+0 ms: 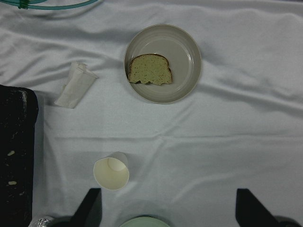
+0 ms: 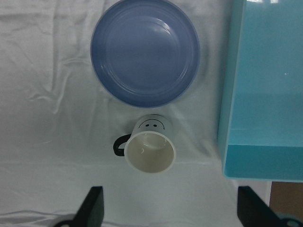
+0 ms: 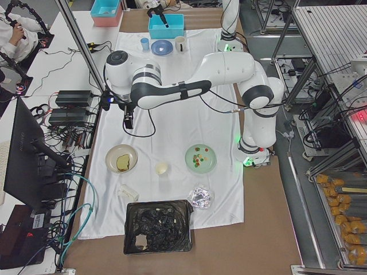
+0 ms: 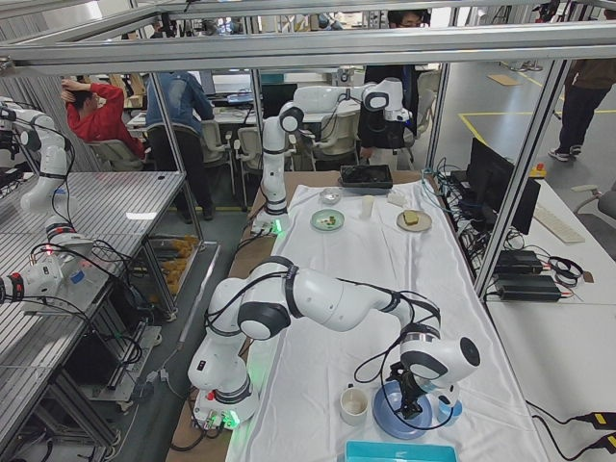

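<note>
My left gripper hangs open and empty above the cloth. Below it are a beige plate (image 1: 184,66) with a slice of bread (image 1: 149,69), a white cup (image 1: 111,174), a pale packet (image 1: 75,87) and a green plate (image 1: 144,222), with coloured bits on it in the camera left view. My right gripper is open and empty over the other end, above a blue plate (image 2: 144,52) and a white mug (image 2: 149,152) with a drawn smile and black handle.
A black lined bin (image 3: 157,209) and a crumpled foil bundle (image 3: 200,197) lie at one end; a turquoise box (image 2: 255,161) and a blue cup (image 3: 144,43) at the other. A monitor and cables flank the table. The cloth's middle is clear.
</note>
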